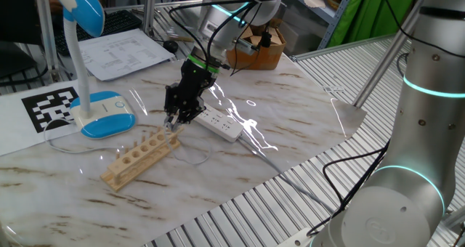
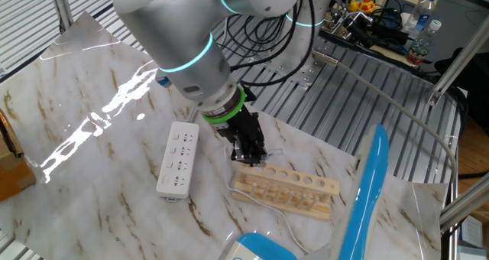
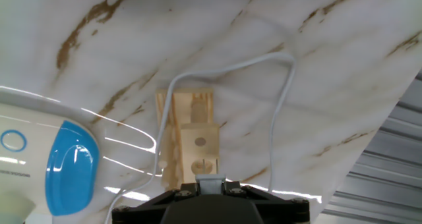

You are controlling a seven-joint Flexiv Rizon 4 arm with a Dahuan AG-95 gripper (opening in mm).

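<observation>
A wooden test tube rack (image 1: 142, 158) lies on the marble-patterned table, with a row of round holes in its top board. My black gripper (image 1: 172, 123) points down at the rack's far end, close above or touching it. From the other side, the rack (image 2: 294, 180) extends away from the gripper (image 2: 258, 159). Pale grey, partly clear material shows at the fingertips; whether it is the tips or something held is unclear. In the wrist view the rack's end board (image 3: 200, 143) shows just ahead of the fingertips, and the gripper's body hides the rest.
A white power strip (image 2: 178, 160) lies beside the gripper. The blue and white lamp base (image 1: 104, 116) stands near the rack, and a thin white cable (image 3: 227, 70) loops across the rack. A cardboard box (image 1: 258, 52) sits at the table's back edge.
</observation>
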